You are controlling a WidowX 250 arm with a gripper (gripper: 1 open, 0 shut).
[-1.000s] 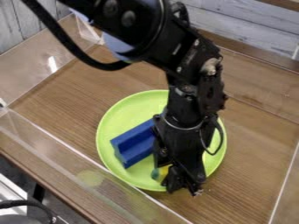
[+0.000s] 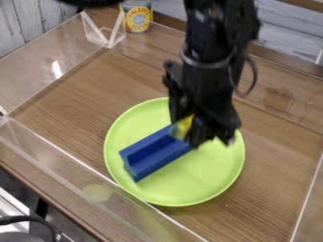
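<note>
My black gripper point(image 2: 190, 123) hangs blurred over a green plate point(image 2: 190, 184), its fingers around a small yellow object point(image 2: 183, 127) just above the upper end of a blue block point(image 2: 150, 156). The block lies on the left part of the plate. The gripper is shut on the yellow object, though motion blur hides the fingertips' exact contact.
A wooden table point(image 2: 76, 109) surrounds the plate, with clear room to the left and right. A can point(image 2: 135, 15) stands at the back, near a clear corner bracket. Clear panels border the left and front.
The gripper has risen and moved back from the front right of the plate, with the yellow object moving along. More of the green plate's front right is bare.
</note>
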